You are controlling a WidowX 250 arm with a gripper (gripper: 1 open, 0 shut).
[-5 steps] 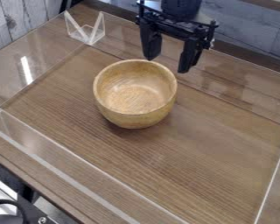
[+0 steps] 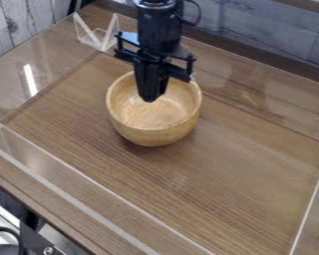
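My black gripper [image 2: 153,88] points down over the far part of a round, tan bowl [image 2: 153,122], its fingertips at or just above the opening; whether they touch it I cannot tell. The gripper looks shut, with nothing visible between its fingers. The bowl looks empty and rests on the wooden table [image 2: 215,199].
A clear, wire-like or plastic object [image 2: 99,32] stands at the back left, and another at the left edge. The table's right half and front are clear. A black cable lies at the bottom left corner.
The arm has swung left and toward the viewer, from behind the bowl's right side to over the bowl. The bowl looks to be in about the same place.
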